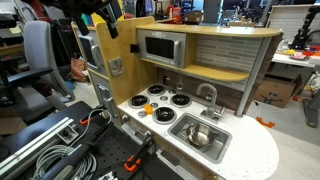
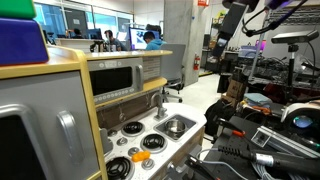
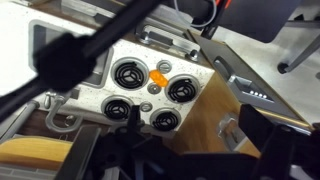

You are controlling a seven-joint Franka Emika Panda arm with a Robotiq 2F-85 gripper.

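My gripper stands open in the wrist view, its dark fingers spread wide with nothing between them. Below it is the toy kitchen's stove, with several black coil burners. An orange object lies among the burners; in exterior view 1 the same orange object is near the stove's middle. A metal pot sits in the sink, to the right of the stove. In exterior view 2 the arm hangs high at the upper right, well clear of the counter.
A silver microwave occupies the shelf above the stove. The faucet rises behind the sink. White counter to the sink's right is bare. Loose cables lie in front of the kitchen.
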